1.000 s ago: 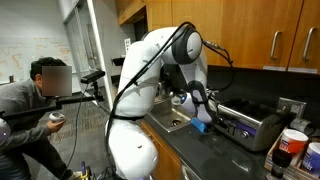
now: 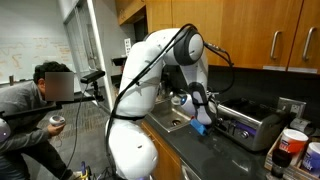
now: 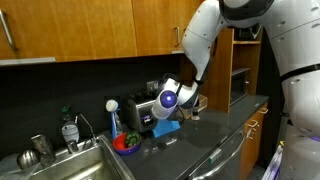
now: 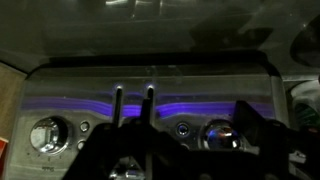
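Note:
In the wrist view my gripper has its two dark fingertips part open, with the right-hand knob of an appliance seen between them. They stand in front of a silver appliance panel (image 4: 190, 85) that carries a shiny round knob (image 4: 48, 135) at left and another knob (image 4: 220, 134) at right. A purple-blue streak of light crosses the panel. Whether the fingers touch it cannot be told. The silver appliance (image 2: 250, 127) stands against the back wall, and the arm's lower end is beside it. From the other side, the arm partly hides the appliance (image 3: 138, 108).
A sink (image 3: 75, 165) lies to one side, with a red-rimmed colander (image 3: 127, 142) holding green items next to it. Cups and a dark canister (image 2: 288, 146) stand at the counter's near right. The dark counter (image 2: 220, 158) in front of the arm is largely bare.

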